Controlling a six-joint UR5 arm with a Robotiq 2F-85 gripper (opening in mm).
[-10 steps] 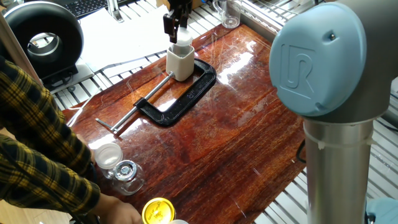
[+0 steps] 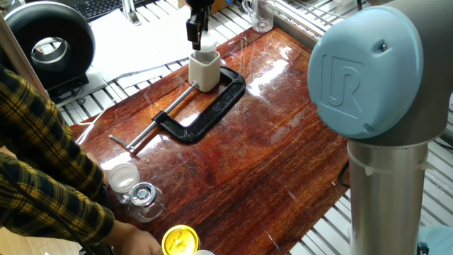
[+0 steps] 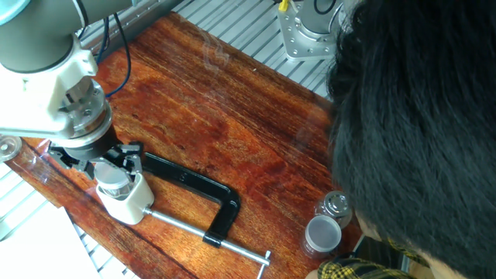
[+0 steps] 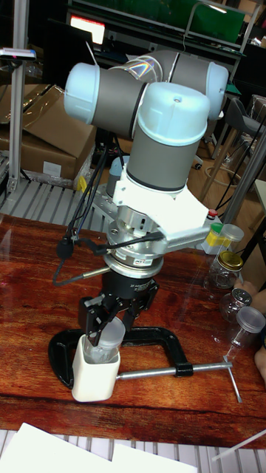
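Observation:
A clear jar with a whitish lid (image 3: 113,175) stands partly inside a white square holder (image 3: 128,203). In exterior view 3 the jar's lid (image 4: 112,329) shows above the holder (image 4: 94,377). My gripper (image 4: 112,317) points down over it, fingers on either side of the lid. From exterior view 2 the gripper (image 3: 108,161) also straddles the lid; whether its fingers press on it cannot be made out. A black C-clamp (image 2: 205,117) lies against the holder (image 2: 204,73), its screw reaching the holder's side.
A person's arms (image 2: 42,191) rest at the table's edge near a white-lidded jar (image 2: 124,177), a silver-topped jar (image 2: 144,198) and a gold-lidded jar (image 2: 181,241). A glass mug (image 2: 262,15) stands at a far corner. The wooden table's middle (image 2: 248,170) is clear.
The arm's blue joint cap has shifted slightly right and down in exterior view 1. The gripper has shifted slightly, and less of the lid shows. Holder and clamp have stayed put.

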